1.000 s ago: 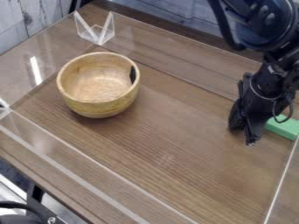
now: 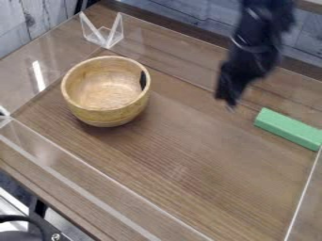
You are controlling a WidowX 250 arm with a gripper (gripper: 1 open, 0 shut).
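The dark gripper (image 2: pixel 229 92) is motion-blurred, raised over the right side of the table (image 2: pixel 176 169), left of and above a green block (image 2: pixel 287 129); whether anything is between its fingers cannot be made out. The green block lies flat near the right edge. A wooden bowl (image 2: pixel 104 91) stands at the left, empty as far as it shows.
A clear plastic stand is at the back left. The middle and front of the table are clear. Dark cables lie at the lower left corner.
The gripper has risen and moved left and back from the green block, which is now uncovered on the table.
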